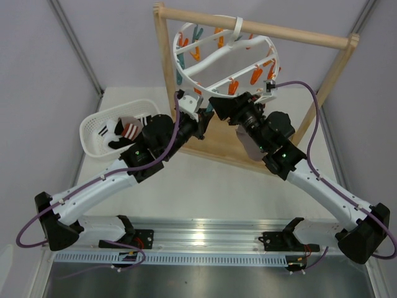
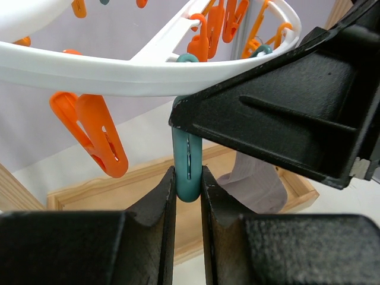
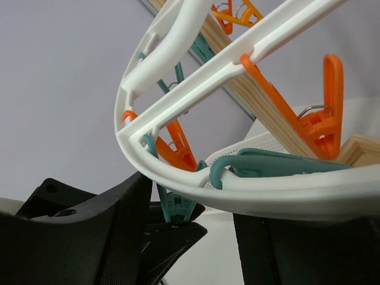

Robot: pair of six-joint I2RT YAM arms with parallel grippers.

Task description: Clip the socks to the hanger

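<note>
The white hanger point(image 1: 224, 54) with orange and teal clips hangs from the wooden frame. My left gripper point(image 1: 205, 118) is shut on a teal clip point(image 2: 187, 160) on the hanger's front rim. My right gripper point(image 1: 224, 107) is right beside it at the rim; in the right wrist view its fingers stand apart below the rim, with a visible gap. A grey sock point(image 2: 252, 184) hangs behind, low in the left wrist view. More socks point(image 1: 127, 131) lie in the white basket point(image 1: 93, 143).
The wooden frame point(image 1: 304, 37) surrounds the hanger, with its board base point(image 1: 217, 149) below. The white table point(image 1: 198, 192) is clear in front.
</note>
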